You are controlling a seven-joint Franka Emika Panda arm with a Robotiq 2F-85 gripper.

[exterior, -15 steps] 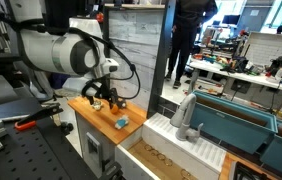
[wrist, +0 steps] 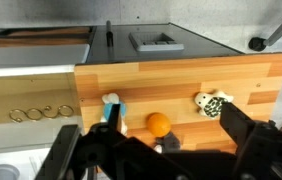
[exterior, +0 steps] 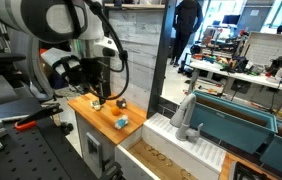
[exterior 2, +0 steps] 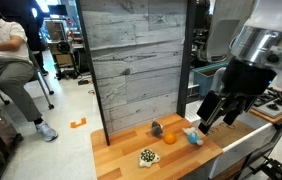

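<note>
My gripper is open above the wooden counter, its black fingers spread wide with nothing held between them. Beneath it, in the wrist view, lie an orange ball (wrist: 158, 124), a blue-and-white toy (wrist: 111, 104) close to the left finger and a white toy with dark spots (wrist: 212, 103) close to the right one. From the second exterior side, the spotted toy (exterior 2: 147, 157), the orange ball (exterior 2: 169, 137) and the blue toy (exterior 2: 192, 136) rest apart from each other on the wood. A small grey object (exterior 2: 156, 129) stands behind the ball.
An open white drawer (exterior: 181, 175) with several rings inside adjoins the counter. Grey boards (exterior 2: 141, 70) rise behind the toys. A grey faucet-like object (exterior: 184, 118) stands to the right. Bare wood (exterior 2: 116, 150) shows around the toys.
The arm has risen away from the counter and come toward the first exterior camera, looking larger now. Around the toys, no clear movement shows.
</note>
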